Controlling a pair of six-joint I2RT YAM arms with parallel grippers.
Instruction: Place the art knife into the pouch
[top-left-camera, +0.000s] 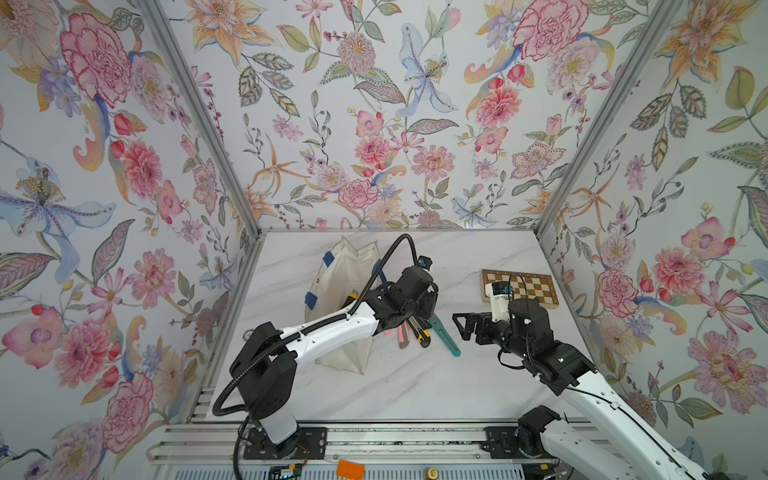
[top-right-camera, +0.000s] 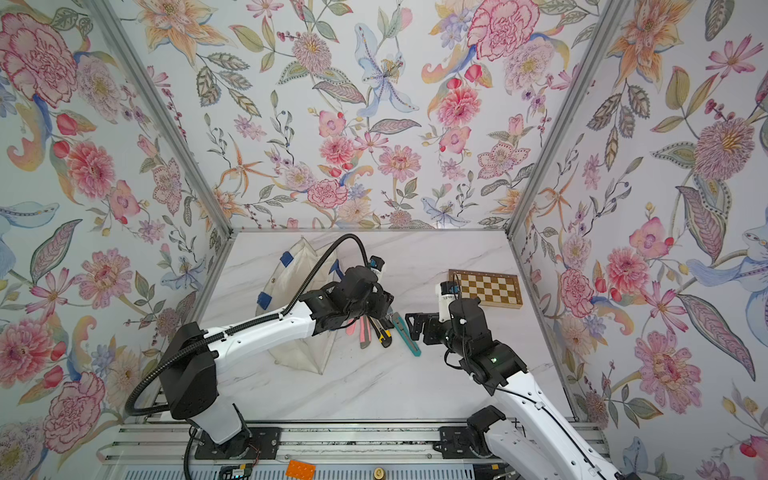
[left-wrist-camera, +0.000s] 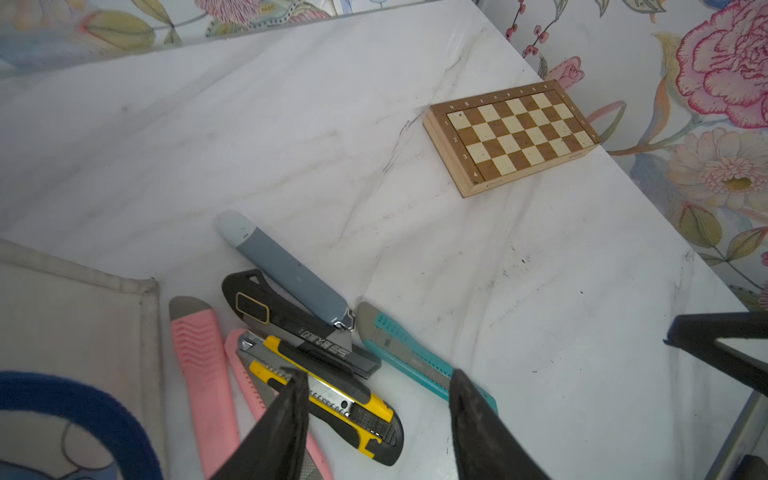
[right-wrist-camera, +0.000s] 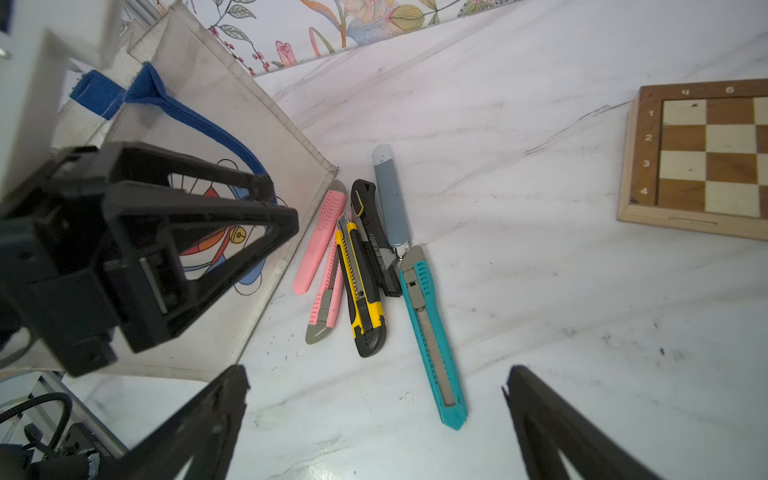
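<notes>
Several art knives lie close together on the marble table. In the right wrist view they are a teal knife (right-wrist-camera: 432, 336), a yellow-and-black knife (right-wrist-camera: 361, 292), a black knife (right-wrist-camera: 373, 232), a grey knife (right-wrist-camera: 390, 196) and pink knives (right-wrist-camera: 321, 236). The cream pouch (right-wrist-camera: 232, 336) with blue handles stands just left of them. Above the knives hangs my left gripper, its fingers apart and empty; the teal and yellow-and-black knives show on the table below it. My right gripper is open with nothing between its fingers, to the right of the knives.
A wooden chessboard box (left-wrist-camera: 512, 132) sits at the back right. The two grippers hover fairly close to each other above the knives' right side. Free table lies in front of the knives and behind them.
</notes>
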